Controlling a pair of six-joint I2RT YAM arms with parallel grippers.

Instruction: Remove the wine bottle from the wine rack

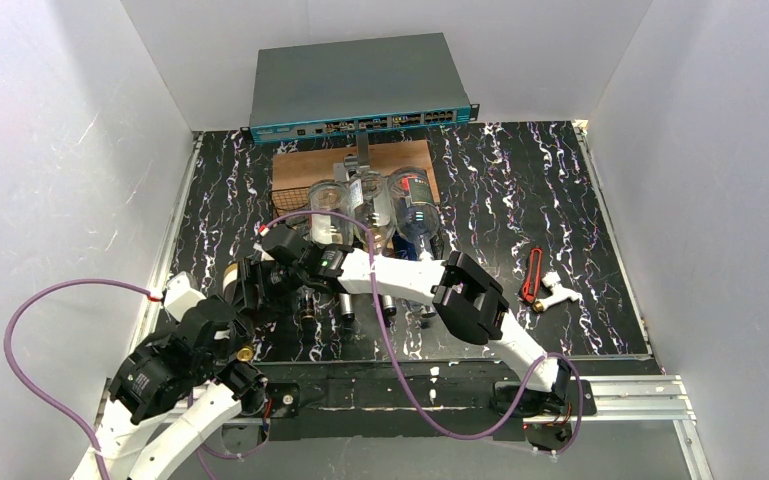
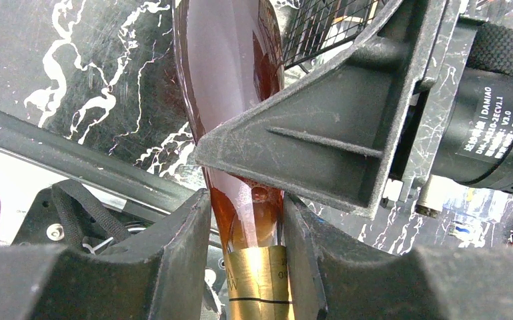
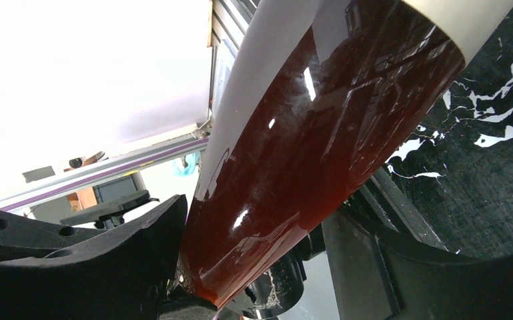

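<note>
A brown wine bottle (image 2: 227, 53) with a gold neck band (image 2: 259, 283) lies across my left gripper, which is shut on its neck. Its body (image 3: 327, 120) fills the right wrist view, passing close over my right gripper, whose fingers stand part open around it. In the top view both grippers meet at the front left, largely hiding the bottle. The wire wine rack (image 1: 290, 200) holds several clear bottles (image 1: 412, 205) lying side by side behind the right arm.
A network switch (image 1: 358, 80) stands at the back. A red cutter (image 1: 532, 275) and a white fitting (image 1: 560, 293) lie at the right, where the marble surface is mostly free. Walls enclose both sides.
</note>
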